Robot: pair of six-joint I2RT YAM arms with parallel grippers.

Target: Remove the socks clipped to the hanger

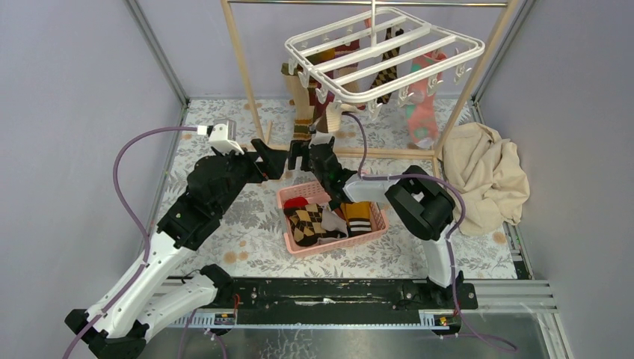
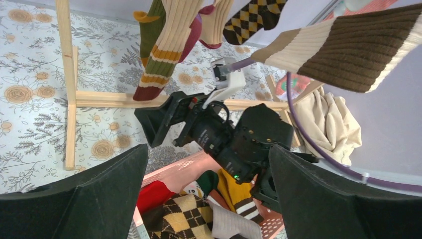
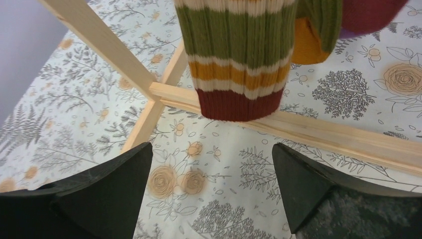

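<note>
Socks hang from a white clip hanger (image 1: 385, 52): a striped one (image 3: 239, 69), argyle (image 1: 386, 67), pink (image 1: 421, 105) and a brown-cream one (image 2: 348, 50). My left gripper (image 1: 269, 161) is open and empty, left of the hanging socks. My right gripper (image 1: 299, 155) stands open just in front of the striped sock's lower end, which hangs above the gap between its fingers in the right wrist view. A pink basket (image 1: 295, 250) below holds several socks, including argyle, red and yellow ones.
A wooden frame (image 1: 238, 52) stands round the hanger on a floral mat (image 1: 217, 247). A beige cloth (image 1: 482, 172) lies at the right. The mat left of the basket is clear.
</note>
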